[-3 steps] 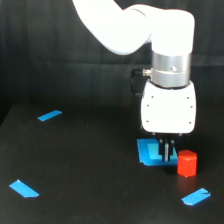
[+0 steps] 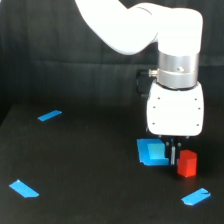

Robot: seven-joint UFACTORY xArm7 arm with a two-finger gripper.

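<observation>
A white robot arm reaches down from the top, and the gripper [image 2: 170, 153] at its lower end has thin dark fingers pointing down. The fingers are small and close together in this view, so how far apart they stand is unclear. Just right of the fingertips is a red block [image 2: 187, 164] on the dark table. A blue square piece [image 2: 152, 152] lies behind and to the left of the fingers, which overlap its right part in view. I cannot tell whether the fingers touch the blue piece or the block.
Blue tape strips mark the dark table at the far left [image 2: 50, 115], the near left [image 2: 24, 188] and the near right [image 2: 196, 197]. The left and middle of the table are clear. A dark curtain [image 2: 60, 60] hangs behind.
The arm and gripper have moved a little to the right, toward the red block. More of the blue piece's left part shows clear of the fingers. The block appears roughly where it was.
</observation>
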